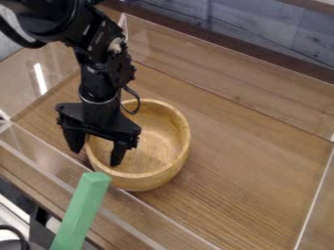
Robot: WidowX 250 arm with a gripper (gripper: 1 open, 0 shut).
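A round wooden bowl (163,156) sits on the wooden table at the centre-left. The black gripper (97,145) reaches down from the upper left, its fingers astride the bowl's left rim, one outside and one inside. Only the bowl's left rim is between the fingers, and they are held wide apart. A green bar (81,210) stands at the lower left, near the table's edge, in front of the bowl.
The table (248,146) is bare to the right of and behind the bowl. A grey-blue wall (248,29) runs along the back. Dark cables lie at the bottom left.
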